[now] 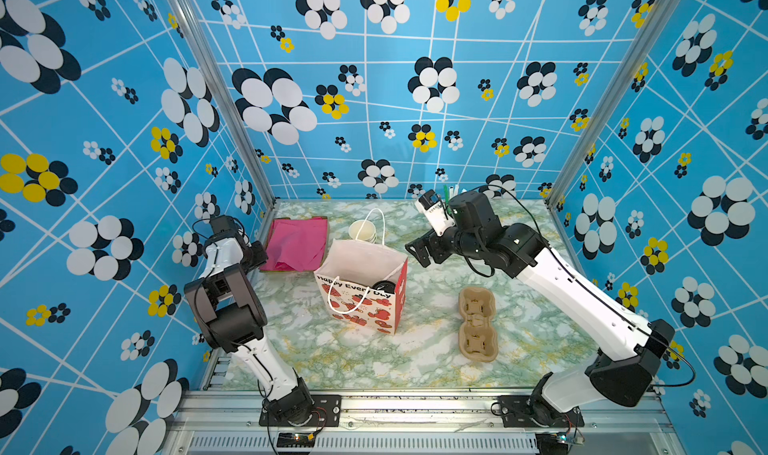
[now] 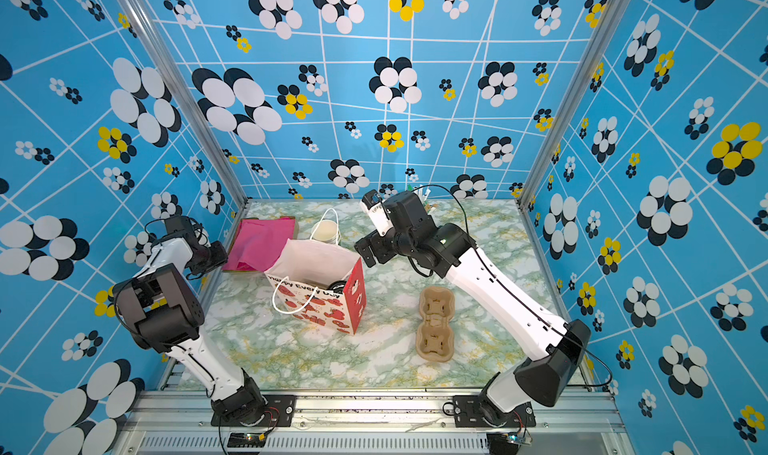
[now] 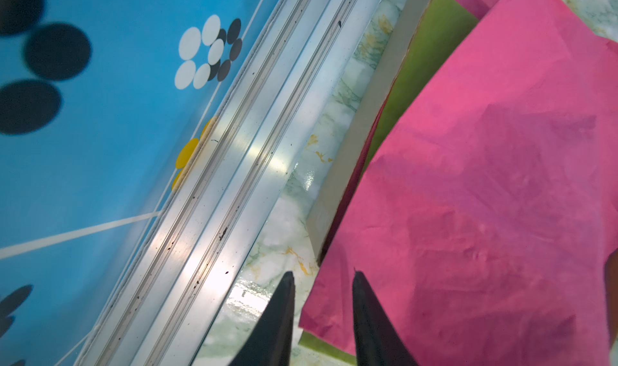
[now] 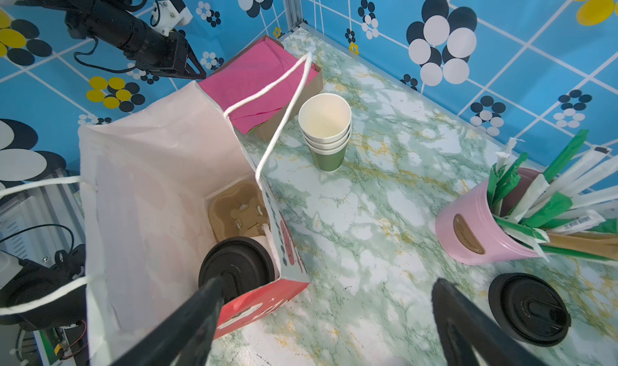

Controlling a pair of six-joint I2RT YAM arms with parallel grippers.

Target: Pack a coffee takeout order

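Note:
At the left of the table lie pink napkins [image 3: 476, 192] in a shallow box. Over the near left corner of the top napkin hangs my left gripper, its fingers parted and nothing seen held between them. A paper bag [image 1: 364, 283] with white handles stands open at mid-table. Inside it are a black-lidded cup [image 4: 237, 266] and part of a cardboard carrier [image 4: 238, 210]. My right gripper is wide open and empty in the air, to the right of the bag.
Stacked paper cups [image 4: 325, 127] stand behind the bag. A pink pail [image 4: 473, 224] of wrapped straws and a loose black lid [image 4: 529, 309] are at the back right. An empty cup carrier [image 1: 478, 324] lies right of the bag, with bare table around it.

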